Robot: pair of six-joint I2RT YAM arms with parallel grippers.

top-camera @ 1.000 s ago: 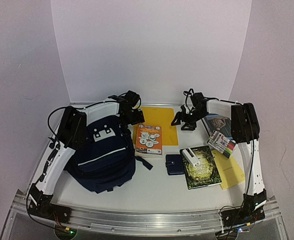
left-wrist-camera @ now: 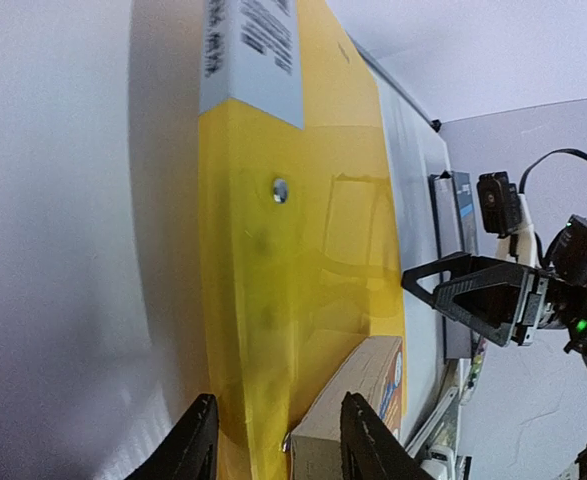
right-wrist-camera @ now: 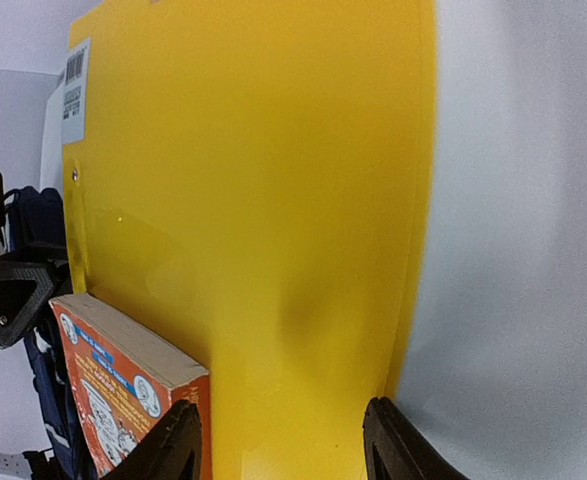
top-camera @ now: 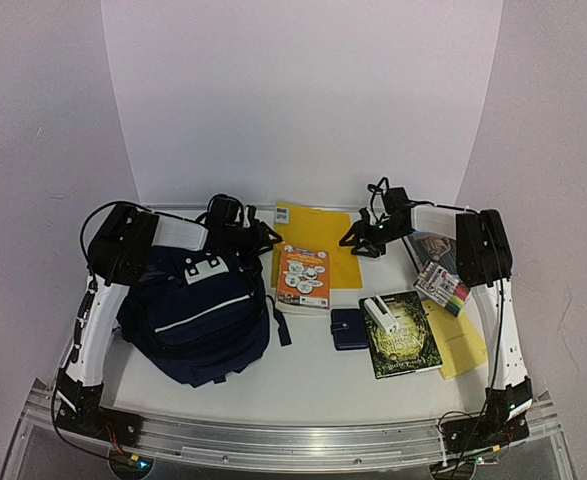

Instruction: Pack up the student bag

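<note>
A yellow folder [top-camera: 343, 255] lies flat at the back middle, with an orange-covered book [top-camera: 304, 278] resting on its lower part. At its left edge stands my left gripper [top-camera: 276, 236]; the left wrist view shows the two fingers [left-wrist-camera: 195, 445] apart, the folder's edge and a corner of the book seen between them. My right gripper [top-camera: 353, 243] is over the folder's right edge. In the right wrist view its fingers [right-wrist-camera: 383, 440] are also spread, with the folder's surface showing between. The navy backpack [top-camera: 208, 320] lies at left, partly under the left arm.
A dark blue wallet [top-camera: 349, 329] lies at front centre. Right of it, a white box [top-camera: 381, 315] rests on a dark green book [top-camera: 413, 345], beside another yellow folder [top-camera: 458, 340]. A pack of coloured pens [top-camera: 442, 288] lies near the right arm. The front middle of the table is otherwise clear.
My left gripper has drawn back to the left from over the folder. The folder and orange book have shifted slightly right, and the folder's label now shows. My right arm has barely moved.
</note>
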